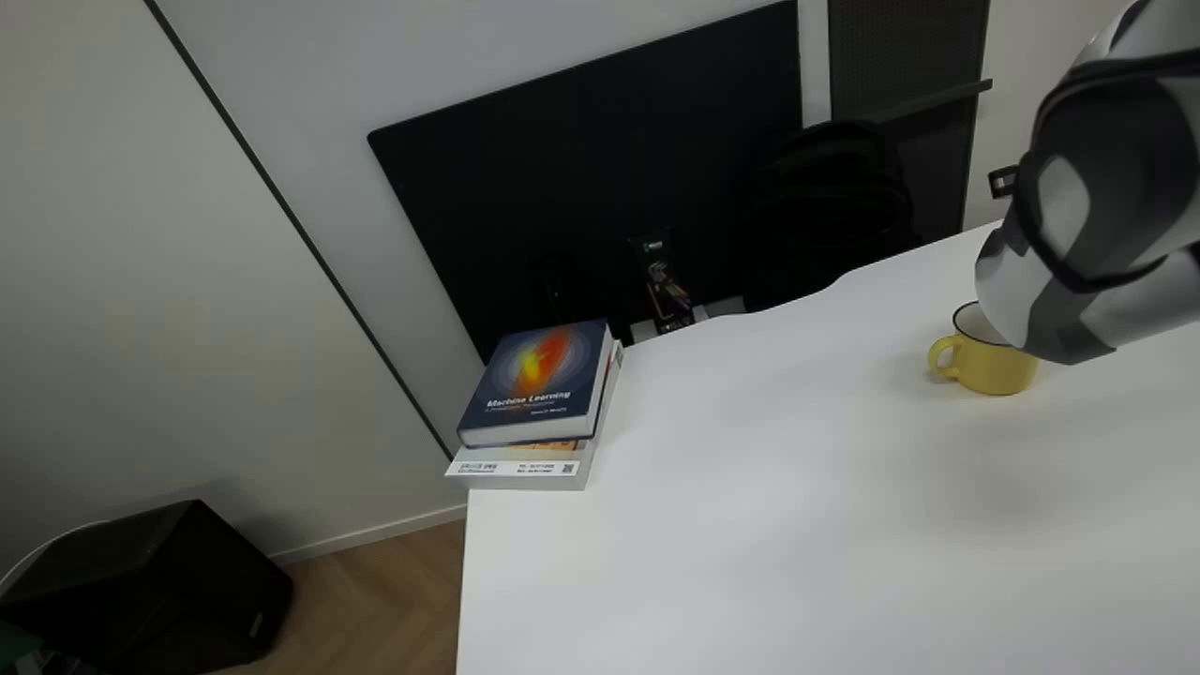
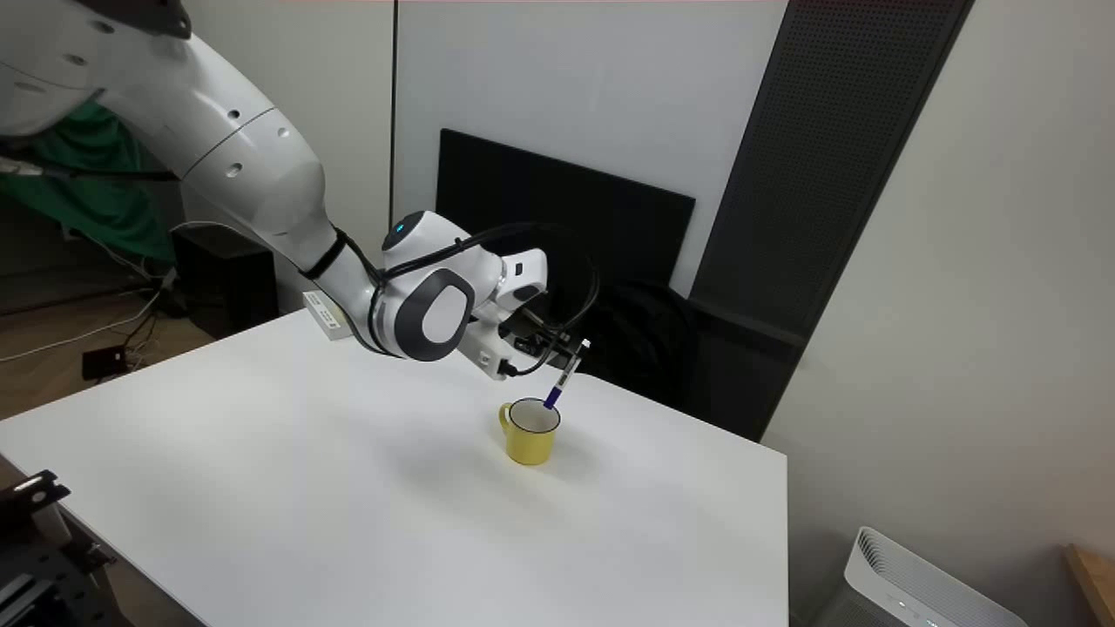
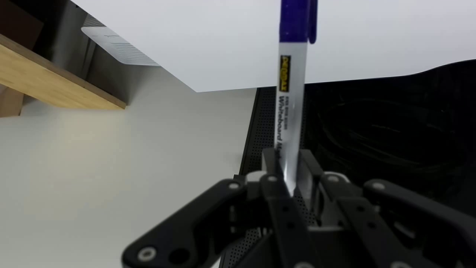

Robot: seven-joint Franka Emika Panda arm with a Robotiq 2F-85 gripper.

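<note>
A whiteboard marker (image 3: 290, 89) with a white barrel and a purple cap is pinched between the fingers of my gripper, which is shut on it. In exterior view 2 the marker (image 2: 565, 378) hangs tilted, cap end down, at the mouth of a yellow mug (image 2: 529, 443). From that view I cannot tell whether the cap is inside the rim or just behind it. The mug stands upright on the table, its handle to the left. Exterior view 1 shows the mug (image 1: 990, 369) partly covered by my arm, with the marker hidden.
Two stacked books (image 1: 534, 388) lie at a corner of the white table (image 1: 720, 540). A black panel (image 1: 596, 169) and a dark backpack (image 1: 838, 191) stand behind the table edge. Around the mug the tabletop is clear.
</note>
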